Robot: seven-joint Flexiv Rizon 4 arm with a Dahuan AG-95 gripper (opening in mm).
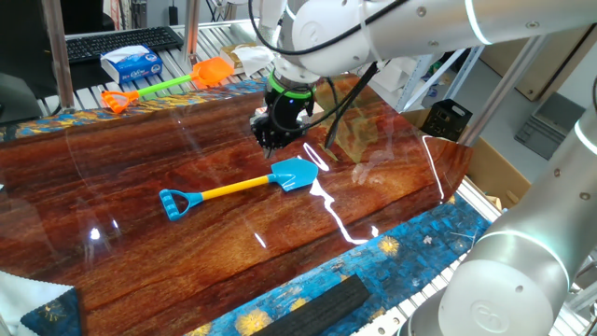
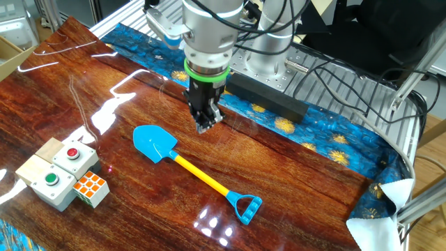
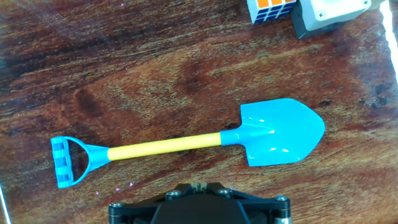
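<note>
A toy shovel with a blue blade point(image 3: 283, 132), yellow shaft point(image 3: 165, 148) and blue D-shaped handle point(image 3: 62, 163) lies flat on the glossy brown table point(image 2: 300, 202). My gripper point(image 2: 202, 128) hangs in the air above the table, pointing down, apart from the shovel. In the wrist view the whole shovel shows, beyond the gripper at the bottom edge. Its dark fingers come together there, and nothing shows between them.
Beside the blade side of the table, a button box point(image 2: 73, 159) with red and green buttons stands by a puzzle cube point(image 2: 90, 188). An orange and green shovel point(image 1: 168, 84) and a tissue pack point(image 1: 131, 63) lie along another edge. Clear table surrounds the blue shovel.
</note>
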